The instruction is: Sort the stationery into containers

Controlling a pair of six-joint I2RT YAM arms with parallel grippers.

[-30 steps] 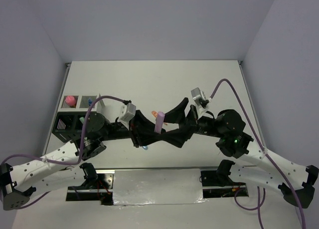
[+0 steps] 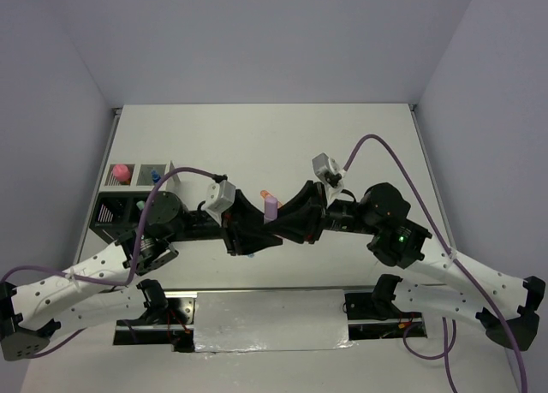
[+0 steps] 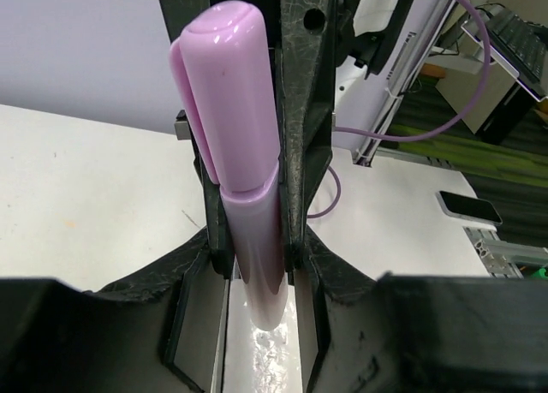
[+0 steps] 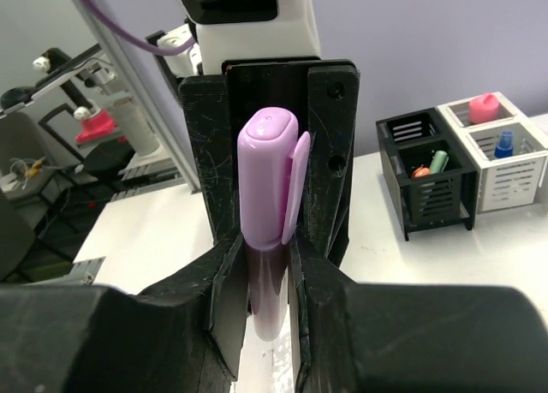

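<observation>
A lilac marker point(image 2: 271, 208) stands nearly upright in the air where my two grippers meet. In the left wrist view the marker point(image 3: 233, 93) points cap up between the fingers of my left gripper. The right wrist view shows the same marker point(image 4: 269, 175) between the fingers of my right gripper. Both fingers are narrowed around its lower part, close against its sides. Which of them presses on it, I cannot tell. An orange item point(image 2: 266, 194) lies on the table behind the grippers, partly hidden.
At the left stand a black basket point(image 4: 437, 196) holding a green and an orange item, and a white basket point(image 4: 505, 187) with a pink and a blue item. A small blue item point(image 2: 251, 255) peeks out below the left gripper. Free table lies behind the arms.
The right gripper was wide open a second ago and has narrowed around the marker. The marker was tilted right and has come upright.
</observation>
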